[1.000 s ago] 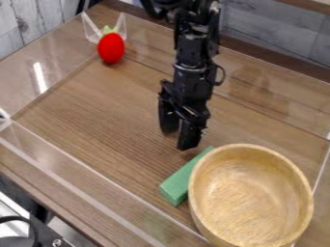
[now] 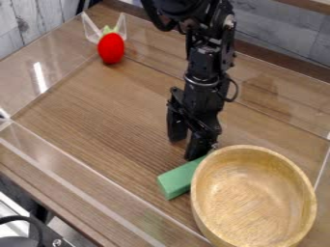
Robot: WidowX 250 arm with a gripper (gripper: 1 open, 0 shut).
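Observation:
The black robot gripper (image 2: 191, 132) hangs from the arm at the centre, low over the wooden table, just behind a green block (image 2: 176, 183) and the wooden bowl (image 2: 252, 207). The block lies against the bowl's left side. The fingers are dark, and I cannot tell whether they are open or shut, or whether anything is between them.
A red egg-shaped object (image 2: 111, 49) with a small pale crown-like thing (image 2: 107, 27) behind it sits at the back left. The table (image 2: 77, 135) is otherwise clear on the left and at the back right. A black cable lies at the front left.
The gripper has shifted slightly to the right and toward the front, nearer the bowl and green block. The green block has turned a little, and the bowl has shifted slightly to the right.

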